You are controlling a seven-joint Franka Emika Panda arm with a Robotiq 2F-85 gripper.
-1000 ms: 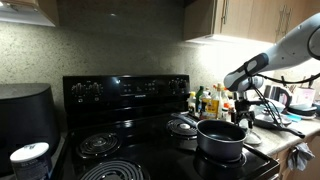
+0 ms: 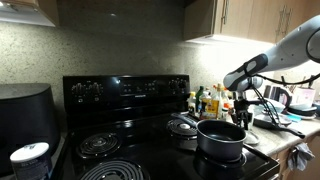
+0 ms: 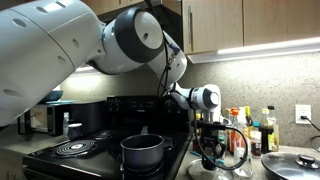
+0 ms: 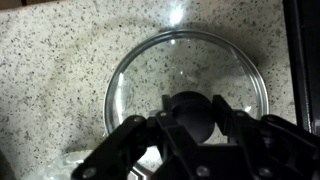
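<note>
A clear glass lid with a metal rim and a round black knob lies flat on the speckled counter in the wrist view. My gripper is shut on that knob, a finger at either side. In exterior view 1 the gripper points down over the counter just right of the stove, and little of the lid can be made out there. Exterior view 2 has the gripper low beside the stove's edge.
A dark pot stands on the stove's front right burner. Several bottles line the wall behind the gripper. A black lidded pan sits to the right. At the wrist view's lower left is a clear plastic item.
</note>
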